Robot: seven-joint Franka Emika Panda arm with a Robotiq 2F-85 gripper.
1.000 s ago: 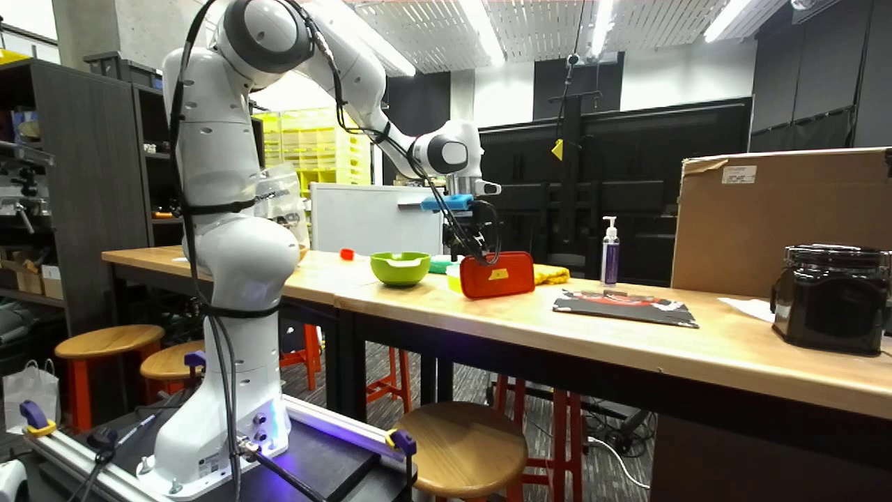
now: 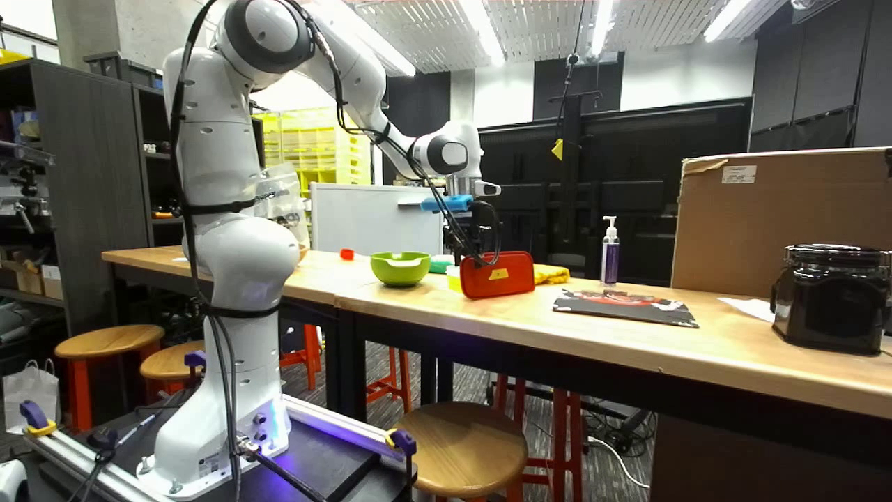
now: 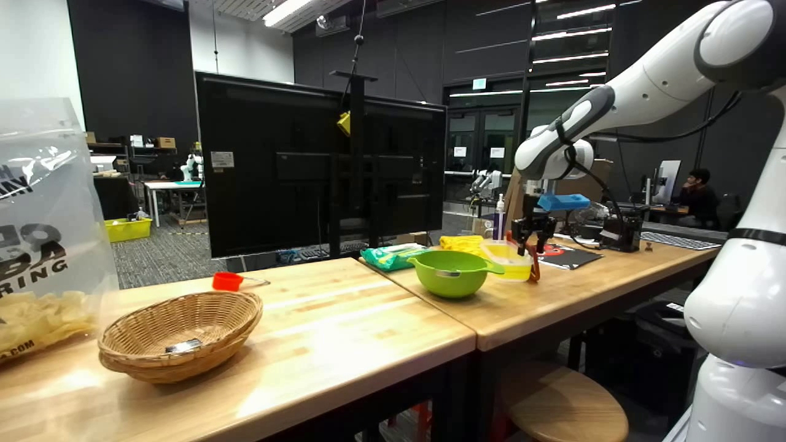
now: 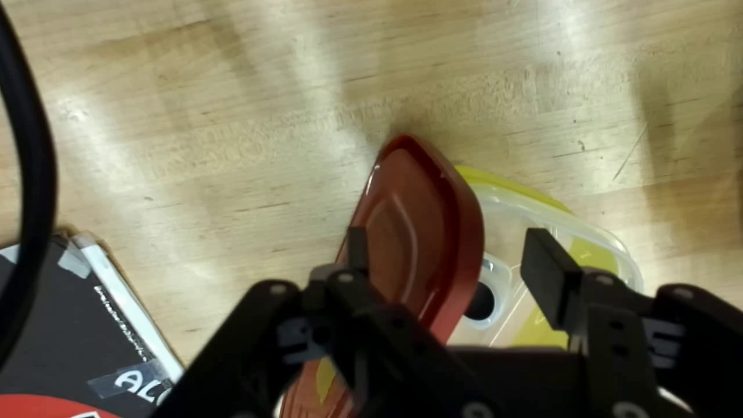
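Note:
In exterior view 1 a red lid (image 2: 498,275) with a yellow mark stands on its edge. Beside it is a clear and yellow container (image 3: 506,261), which the wrist view shows partly covered by the lid (image 4: 400,216). My gripper points down over the two, its fingers apart. One finger (image 4: 357,249) overlaps the lid's near side in that view; the opposite finger (image 4: 547,268) is over the container. The lid's upper edge lies across the gap, and nothing appears clamped. Contact cannot be judged. The lid's lower part is hidden behind the gripper.
A green bowl (image 3: 451,274) stands close by, with a green packet (image 3: 394,255) and a yellow cloth (image 3: 462,244) behind. A dark printed board (image 2: 623,307) and a pump bottle (image 2: 610,254) are on the other side. A wicker basket (image 3: 236,320) sits farther off.
Arm, lid and container look unmoved. In exterior view 1 a dark finger now shows a little more clearly at the lid's left side.

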